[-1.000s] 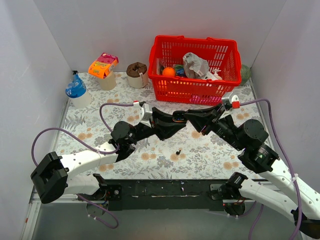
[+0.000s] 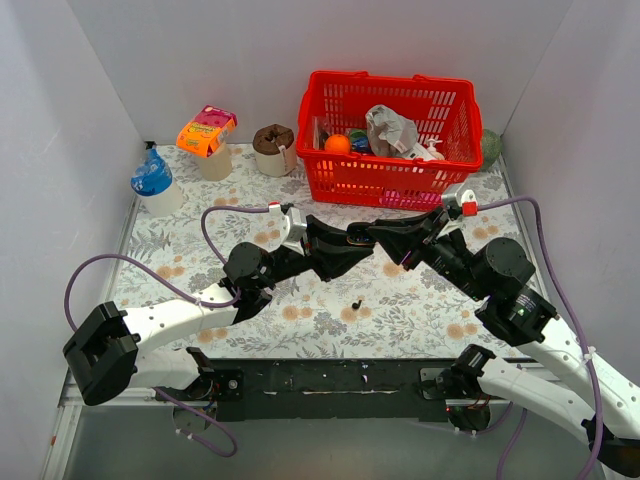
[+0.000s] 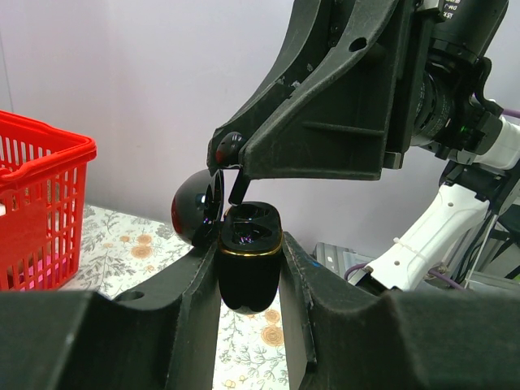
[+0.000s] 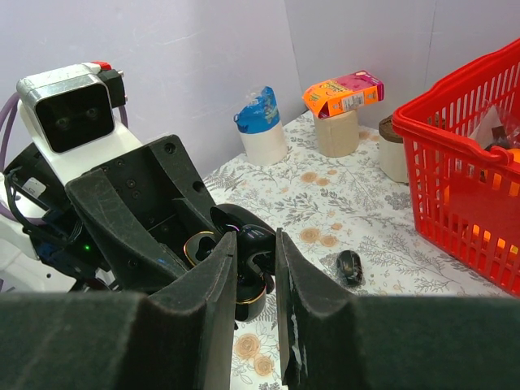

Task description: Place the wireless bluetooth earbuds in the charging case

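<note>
In the left wrist view, my left gripper is shut around the glossy black charging case (image 3: 250,282). The case's rounded lid (image 3: 192,210) stands open on one side. Just above the open hollow is my right gripper, shut on a small black earbud (image 3: 239,188) whose end points down at the case. Whether its end has entered the case yet cannot be told, as the right gripper's fingers (image 4: 221,280) cover much of it in the right wrist view. Both grippers meet above the table's middle. Another small black earbud (image 2: 357,304) lies loose on the table.
A red basket (image 2: 390,178) with groceries fills the back of the floral-covered table (image 2: 300,335). Several cups, one topped by an orange box (image 2: 207,130), stand at back left. The front middle is mostly clear.
The left gripper and case have edged very slightly to the right, toward the right gripper. The right arm looks still, and the loose earbud has not moved.
</note>
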